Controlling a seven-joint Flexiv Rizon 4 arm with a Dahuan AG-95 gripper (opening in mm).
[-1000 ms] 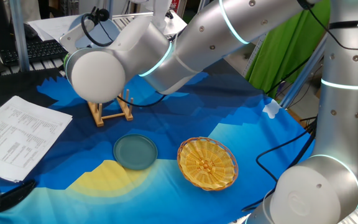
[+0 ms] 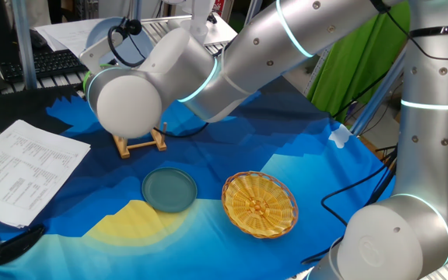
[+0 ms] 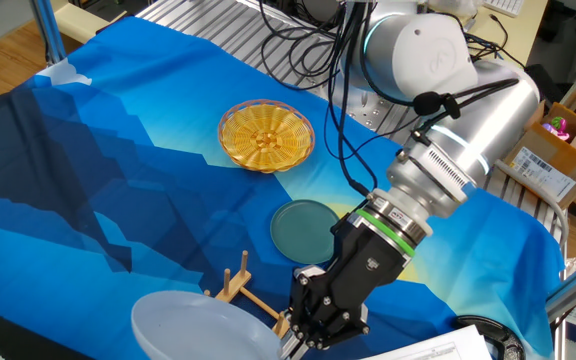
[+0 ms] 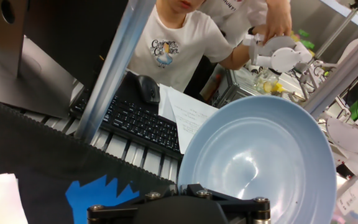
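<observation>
A light blue plate is held up on edge, with my gripper shut on its rim. In the wrist view the plate's face fills the right side, its lower left rim reaching my gripper. From exterior view 1, only part of the plate shows behind the arm, and the gripper is hidden. The wooden rack with upright pegs stands on the cloth close to the plate. A dark green plate lies flat nearby, and a yellow wicker basket rests apart from it, empty.
Printed sheets and a black object occupy one side of the blue cloth. A keyboard and a metal post border the table, with people beyond. Open cloth surrounds the basket.
In exterior view 1 the arm's wrist has shifted slightly right and downward, carrying the light blue plate. The green plate, basket and rack have stayed put.
</observation>
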